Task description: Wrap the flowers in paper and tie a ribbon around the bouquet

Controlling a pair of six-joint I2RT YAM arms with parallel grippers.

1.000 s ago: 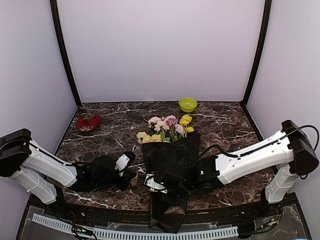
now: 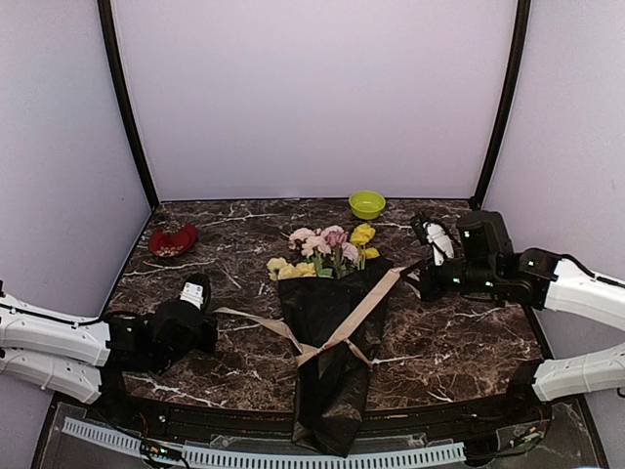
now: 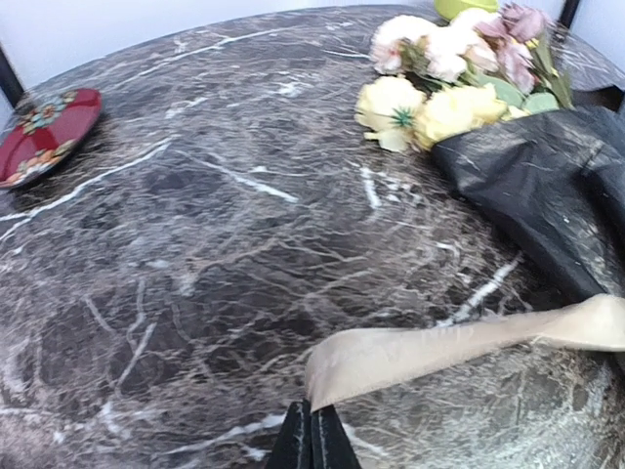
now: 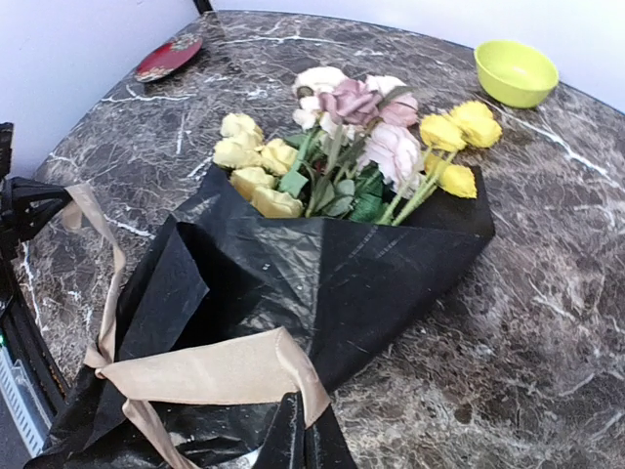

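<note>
The bouquet of pink and yellow flowers (image 4: 342,147) lies on the table in black wrapping (image 4: 391,264), blooms toward the back. A beige ribbon (image 2: 356,318) goes round the wrapping's narrower lower part, its two ends drawn out to opposite sides. One ribbon end is pinched in my left gripper, shut at the left of the bouquet. My right gripper, off to the right of the bouquet, is shut on the other end. The ribbon strands cross on the front of the wrapping; whether they form a knot there I cannot tell.
A red patterned plate (image 2: 173,240) sits at the back left, and a lime-green bowl (image 2: 367,204) stands behind the flowers. Bare marble table (image 2: 234,234) lies on both sides of the bouquet.
My right gripper has swept from over the wrapping outward to the right and back, stretching its ribbon end. The left gripper has drawn away to the left, pulling the other end straighter.
</note>
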